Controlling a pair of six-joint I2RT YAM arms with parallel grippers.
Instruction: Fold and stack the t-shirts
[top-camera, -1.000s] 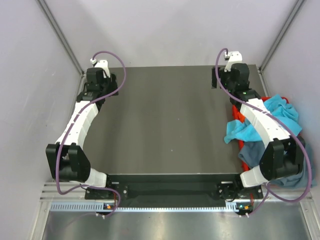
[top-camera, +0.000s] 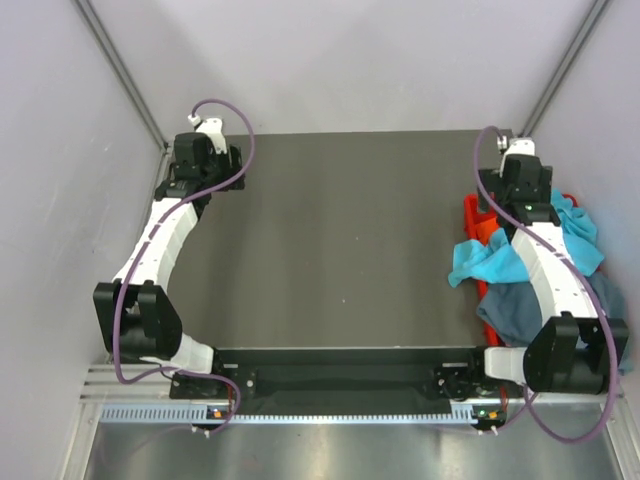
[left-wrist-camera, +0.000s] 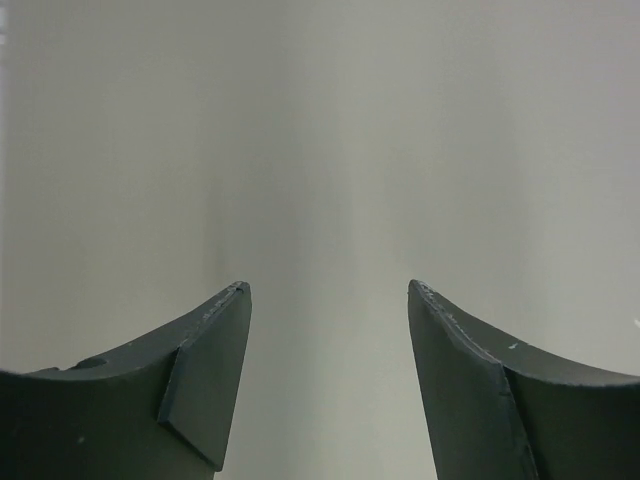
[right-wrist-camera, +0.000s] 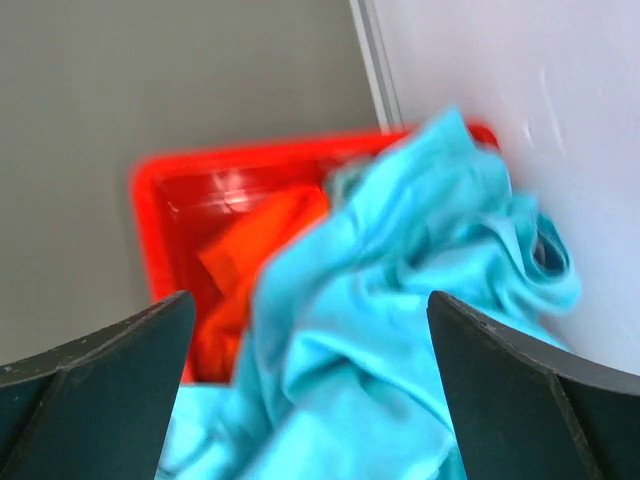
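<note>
Crumpled shirts fill a red bin at the right of the table. On top lies a light blue shirt (right-wrist-camera: 350, 330), spilling over the bin's left side in the top view. An orange-red shirt (right-wrist-camera: 262, 240) shows beside it, and a grey-blue shirt (top-camera: 515, 312) lies lower at the front. Above the bin, my right gripper is open, the light blue cloth between and below its fingers but not gripped. My left gripper hangs over the bare left side of the table, its fingers apart with nothing between them.
The red bin (right-wrist-camera: 150, 215) stands close to the right wall (top-camera: 600, 150). Bare grey table (top-camera: 330, 240) stretches between the two arms, free of objects.
My right arm has swung to the right, from beside the bin to above it. The left gripper has widened and shifted slightly right. The shirts look unmoved.
</note>
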